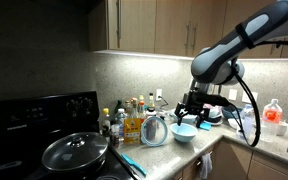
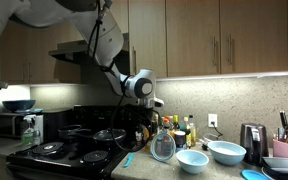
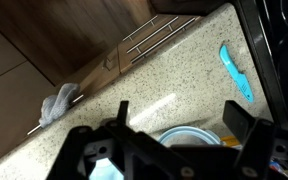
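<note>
My gripper is open in the wrist view, its two dark fingers set wide apart with bare counter between them. In exterior view 1 the gripper (image 1: 187, 112) hangs above the counter, partly in front of a light-blue bowl (image 1: 185, 132). A round glass lid (image 2: 163, 147) stands upright beside the bowl (image 2: 192, 161) in exterior view 2. On the speckled counter near the stove lies a blue utensil (image 3: 236, 73). Part of a light-blue round rim (image 3: 188, 132) shows below the fingers.
A covered pan (image 1: 75, 152) sits on the black stove. Several bottles (image 1: 133, 127) stand against the wall. A grey cloth (image 3: 59, 103) hangs from a drawer handle. Farther right along the counter are a toaster (image 2: 254, 142) and a dish rack (image 2: 283, 162).
</note>
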